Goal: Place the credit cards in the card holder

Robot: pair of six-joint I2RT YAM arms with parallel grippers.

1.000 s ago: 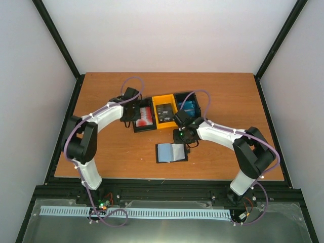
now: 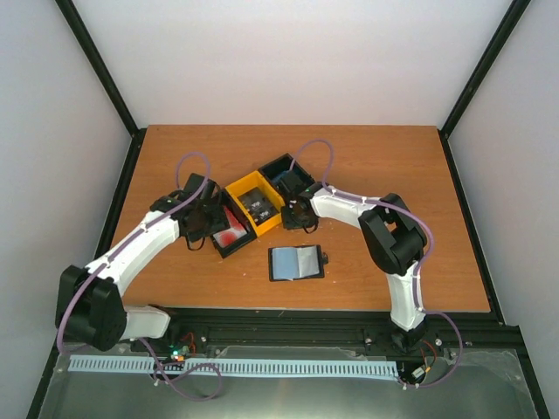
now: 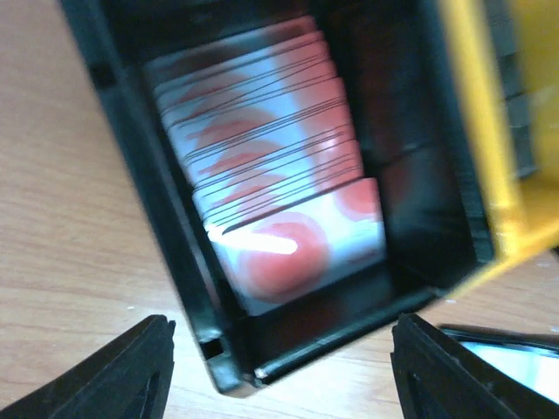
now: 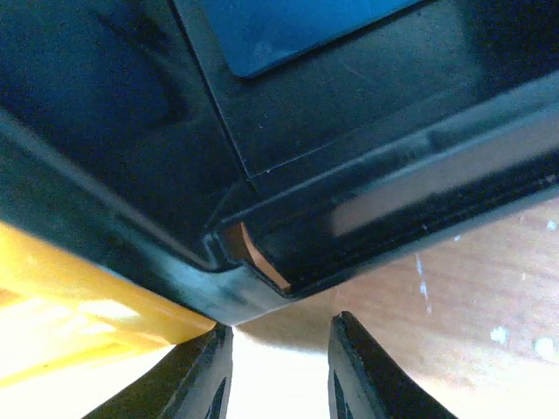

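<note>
Three joined trays stand tilted across the table. The left black tray [image 3: 166, 201] holds several red-and-white cards [image 3: 288, 253]. Dark cards [image 2: 258, 206] lie in the yellow middle tray [image 2: 272, 225], and a blue card [image 4: 297, 26] lies in the right black tray [image 4: 367, 209]. In front of them the card holder [image 2: 297, 263] lies open and flat, showing a blue-grey and a whitish side. My left gripper is open at the left tray's front end, nothing between its fingers. My right gripper stands with its fingers apart and empty, close to the right tray's near corner.
Bare tabletop [image 2: 393, 161] stretches behind and to the right of the trays. The area around the card holder is clear too. The table's front edge [image 2: 279, 309] runs near both arm bases.
The joined trays have shifted left and turned from nearly straight to slanted, the left one nearer the front. My left gripper moved left and forward, the right one left and back. The card holder stayed put.
</note>
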